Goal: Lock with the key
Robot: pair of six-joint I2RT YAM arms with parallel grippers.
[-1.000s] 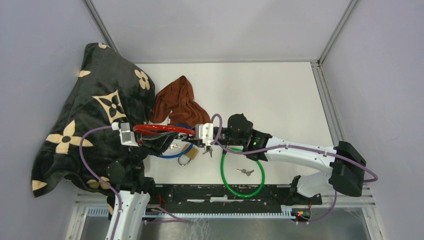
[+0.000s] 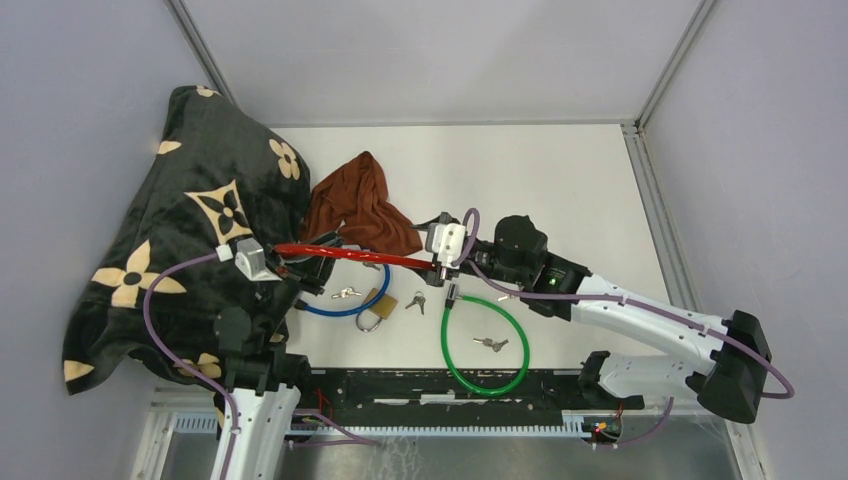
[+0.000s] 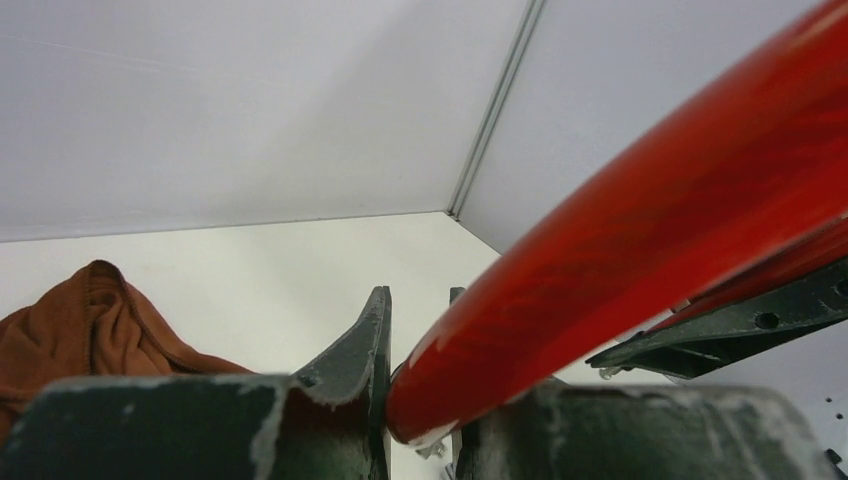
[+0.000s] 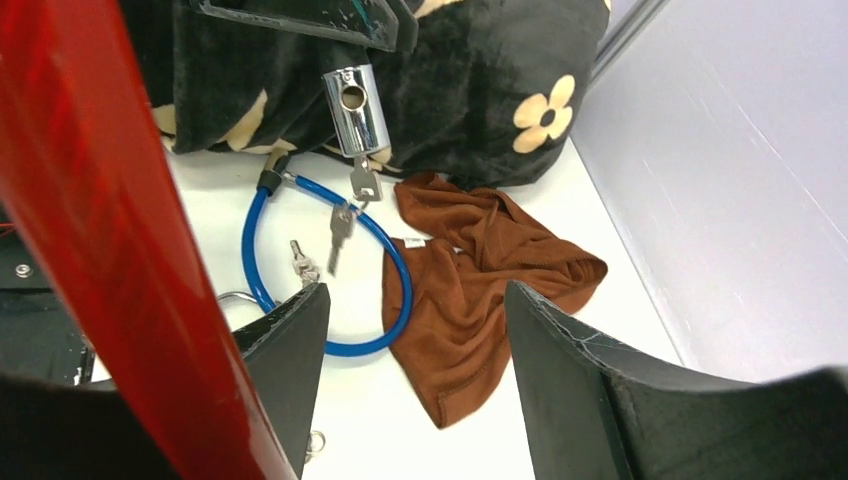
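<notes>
A red cable lock [image 2: 355, 254] spans between my two arms in the top view. My left gripper is shut on it, the red tube filling the foreground of the left wrist view. In the right wrist view a chrome lock cylinder [image 4: 357, 115] hangs below a dark gripper finger, with keys [image 4: 365, 178] at its lower end. My right gripper stands part open beneath and in front of the cylinder, apart from it, nothing visible between its fingertips; red tube crosses its left side.
A blue cable lock [image 2: 345, 311], brass padlock [image 2: 381, 305], loose keys [image 2: 491, 342] and green cable lock [image 2: 525, 355] lie on the white table. A brown cloth [image 2: 355, 205] and dark blanket [image 2: 180, 250] occupy the left. The back right is clear.
My right arm has moved rightward, away from the left gripper, and the red cable shows longer between them. The left gripper has shifted only slightly.
</notes>
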